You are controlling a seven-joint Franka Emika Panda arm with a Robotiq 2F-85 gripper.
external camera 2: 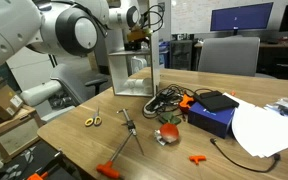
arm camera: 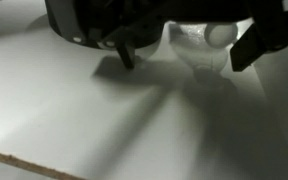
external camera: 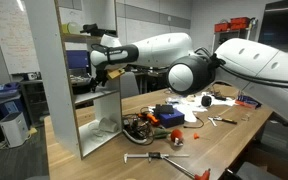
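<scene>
My gripper is inside the upper compartment of a white shelf unit (external camera: pixel 74 88), its fingers parted. In the wrist view the left finger (arm camera: pixel 127 52) and right finger (arm camera: pixel 254 46) stand well apart. Behind the gap, a clear, rounded object (arm camera: pixel 199 45) rests on the white shelf board (arm camera: pixel 64 110). Whether the fingers touch it cannot be told, and its upper part is hidden by the gripper. From the second exterior view the gripper (external camera 2: pixel 139 42) is small and dark against the shelf.
Below, the lower compartment holds a pale item (external camera: pixel 102 128). On the wooden table lie a blue box (external camera 2: pixel 212 118), a red round object (external camera 2: pixel 168 132), black cables (external camera 2: pixel 164 100), calipers (external camera 2: pixel 129 125) and scissors (external camera 2: pixel 94 118). The shelf's side panels bound the arm closely.
</scene>
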